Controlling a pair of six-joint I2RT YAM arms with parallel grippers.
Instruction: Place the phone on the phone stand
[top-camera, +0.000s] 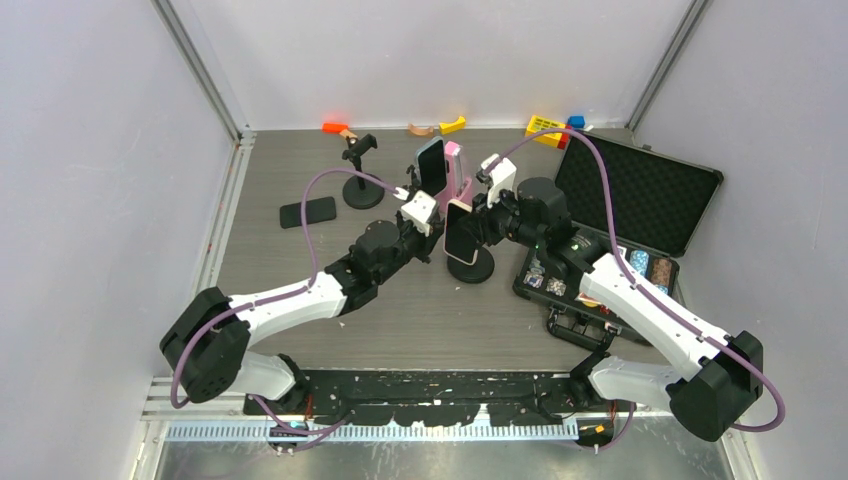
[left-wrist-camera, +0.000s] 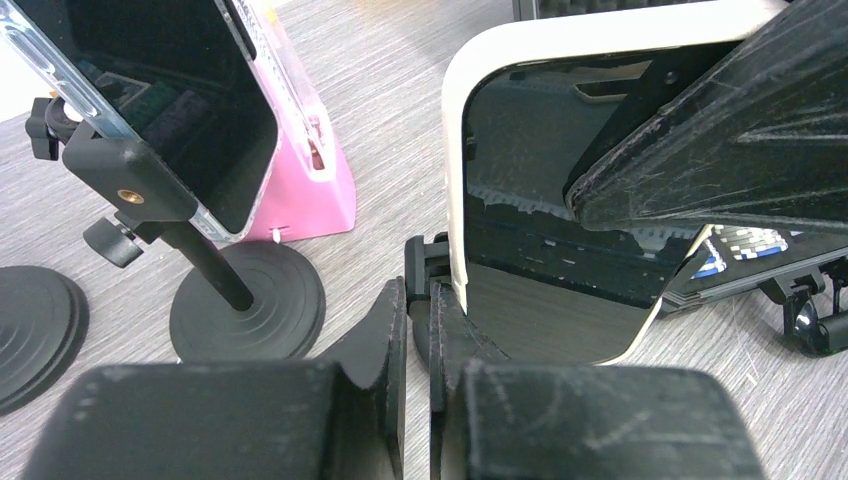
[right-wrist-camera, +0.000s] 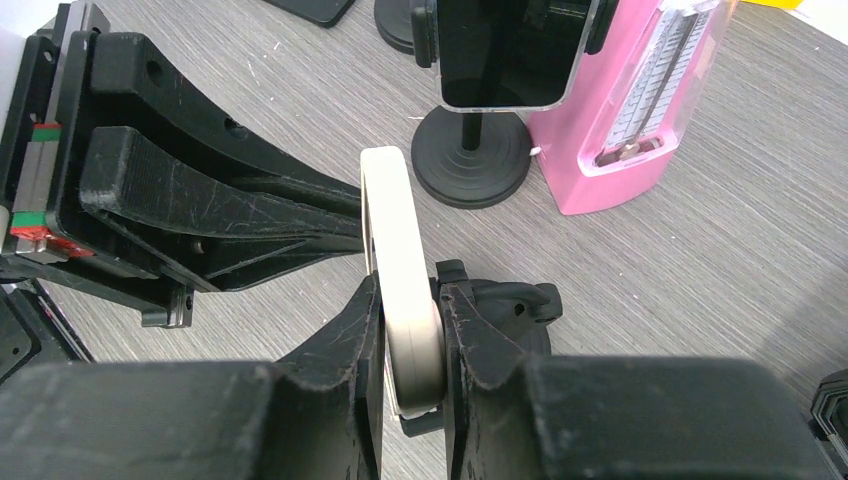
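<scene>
A white-edged phone (top-camera: 460, 238) (left-wrist-camera: 560, 150) (right-wrist-camera: 395, 230) stands over a round black stand base (top-camera: 470, 268) near the middle of the table. My right gripper (top-camera: 478, 225) is shut on this phone's edge. My left gripper (top-camera: 432, 240) is shut on a black part of the stand beside the phone's left edge. Whether the phone rests in the stand's holder is hard to tell. Another phone (top-camera: 431, 165) (left-wrist-camera: 170, 110) sits in a stand just behind, and a black phone (top-camera: 307, 212) lies flat at the left.
A pink box (top-camera: 458, 175) stands behind. An empty stand (top-camera: 362, 192) is at the back left. An open black case (top-camera: 630, 190) fills the right side. Small toys line the back edge; the front left of the table is clear.
</scene>
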